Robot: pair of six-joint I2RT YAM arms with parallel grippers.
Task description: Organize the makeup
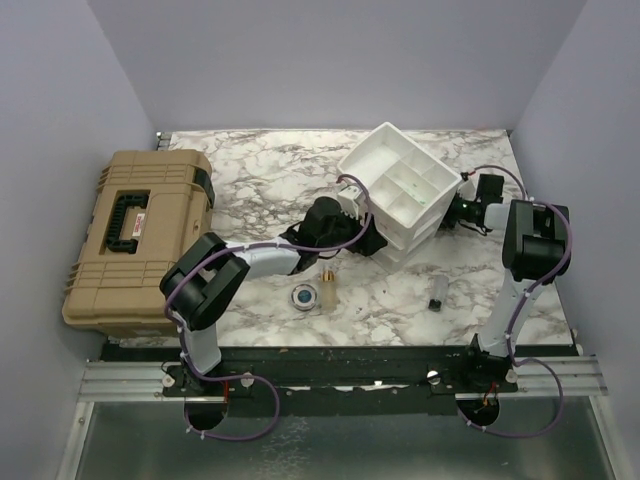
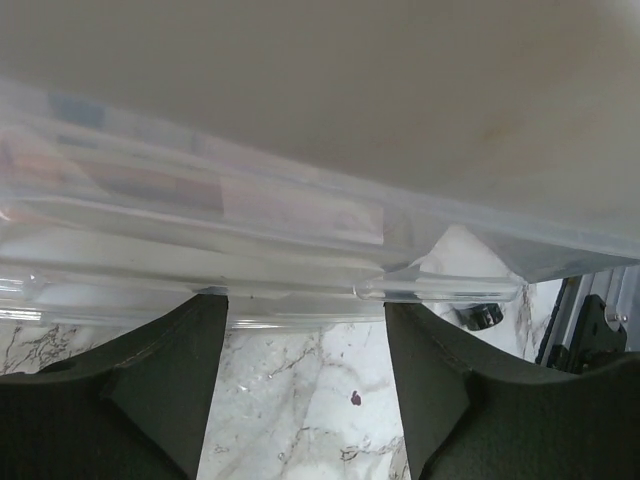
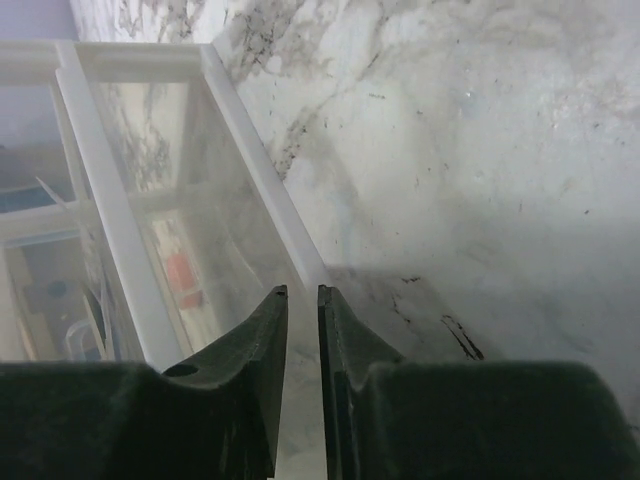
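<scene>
The white tiered organizer (image 1: 400, 175) stands tilted at back right. My left gripper (image 1: 372, 235) is at its front-left side; in the left wrist view its fingers (image 2: 160, 390) stand apart, just under a clear drawer edge (image 2: 430, 290). My right gripper (image 1: 455, 210) is at the organizer's right side; in the right wrist view its fingertips lie close together beside a white rail (image 3: 250, 160), with a small gap between. A round blue-centred compact (image 1: 304, 296), a bottle with gold top (image 1: 328, 290) and a clear dark-bottomed tube (image 1: 438, 292) lie on the marble table.
A tan hard case (image 1: 140, 240) fills the table's left. The marble (image 1: 250, 170) behind my left arm is clear. Grey walls border the back and sides.
</scene>
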